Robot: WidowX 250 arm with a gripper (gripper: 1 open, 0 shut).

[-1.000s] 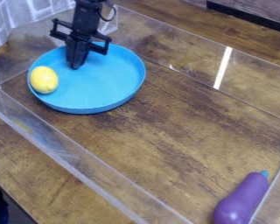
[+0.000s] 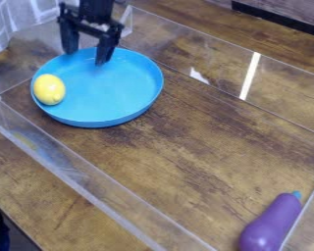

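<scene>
My dark gripper is over the back rim of a blue round tray, in the upper left of the camera view. It is open, its fingers spread apart and somewhat blurred. A yellow egg-shaped object lies in the tray at its left side. A purple eggplant lies on the wooden surface at the lower right.
The wooden table is otherwise clear in the middle and right. Clear plastic walls or strips run along the left and right edges. A white tape strip lies at the upper right.
My gripper has risen and moved toward the back, out of the tray's interior. The yellow object and the eggplant have not moved.
</scene>
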